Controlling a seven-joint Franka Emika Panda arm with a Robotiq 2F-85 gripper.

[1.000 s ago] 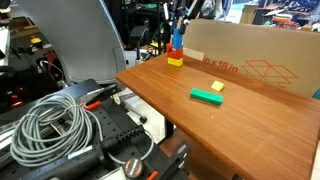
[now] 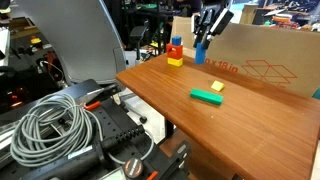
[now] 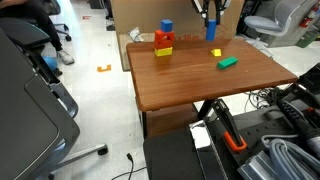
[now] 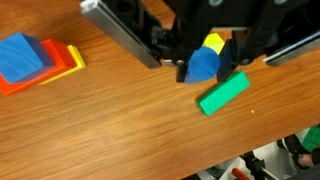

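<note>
My gripper [image 2: 204,38] is shut on an upright blue block [image 2: 200,54], held above the far part of the wooden table. In the wrist view the end of this blue block [image 4: 203,66] shows between the fingers. A stack stands to its left in exterior view 1: a yellow block [image 2: 175,62] at the bottom, a red block [image 2: 174,51] above it and a small blue block [image 2: 177,41] on top. A green block [image 2: 207,97] and a small yellow block [image 2: 217,86] lie apart on the table, nearer the front.
Cardboard [image 2: 262,55] stands along the table's far side. Coiled grey cable [image 2: 50,130] and black equipment lie beyond the near left edge. Much of the wooden table [image 2: 255,125] is bare, mainly to the right and front.
From over the stack, my gripper has moved right in exterior view 1, carrying the long blue block clear of it. The stack, green block and small yellow block have stayed put.
</note>
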